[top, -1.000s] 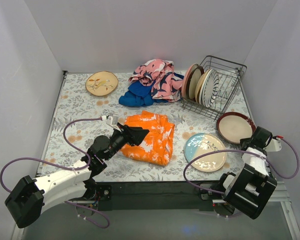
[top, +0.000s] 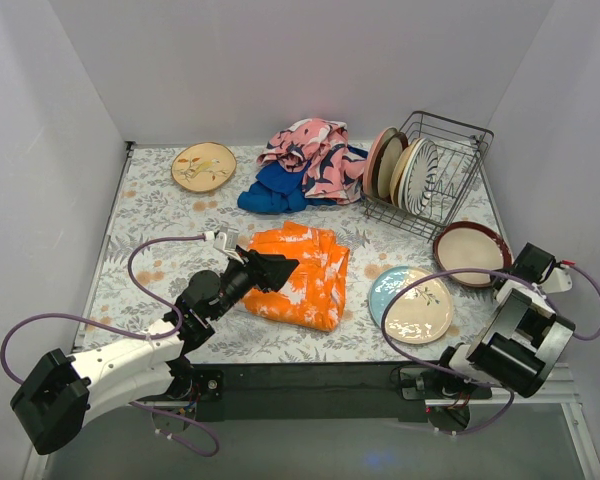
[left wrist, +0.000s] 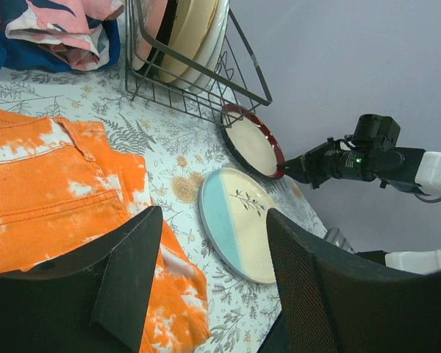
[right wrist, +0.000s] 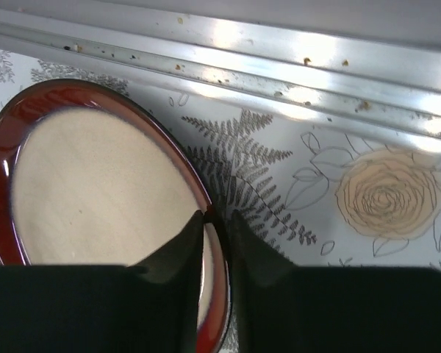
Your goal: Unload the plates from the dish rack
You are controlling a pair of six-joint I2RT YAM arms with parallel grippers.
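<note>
A brown-rimmed plate with a cream centre (top: 469,250) lies on the table at the right, just in front of the rack. My right gripper reaches its right-hand edge, one fingertip on each side of the rim with a narrow gap; whether they press on it is unclear. Several plates (top: 418,178) stand upright in the wire dish rack (top: 463,175). A blue-and-cream plate (top: 420,318) lies flat nearer the front edge, and a yellow plate (top: 203,167) at the back left. Over the orange cloth hangs my left gripper, open and empty.
The orange patterned cloth (top: 305,290) covers the table's middle. Pink and blue cloths (top: 315,160) are bunched at the back, left of the rack. The right wall (top: 560,180) is close to my right arm. Table on the left is largely bare.
My right forearm has swung up and to the right, its gripper staying by the brown-rimmed plate's edge. That plate has barely shifted. The left arm is still.
</note>
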